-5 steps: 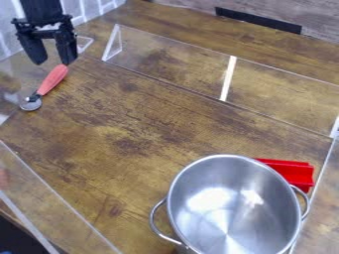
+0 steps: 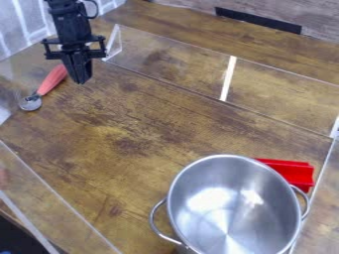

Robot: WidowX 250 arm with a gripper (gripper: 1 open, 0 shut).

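Observation:
The black gripper point(image 2: 77, 71) hangs at the upper left of the camera view, shut, with nothing seen between its fingers. Just left of and below it lies a red-handled utensil point(image 2: 51, 82) with a round silver end. At the lower right is a large steel pot point(image 2: 233, 203) with two side handles. A red object point(image 2: 286, 171) lies behind the pot, partly hidden by it.
Clear acrylic panels border the wooden table point(image 2: 159, 119) at the left and back right, with white tape strips on them. The middle of the table is free.
The gripper has moved right from the left back corner, from above the red-handled utensil to beside it. The pot and utensil appear unmoved.

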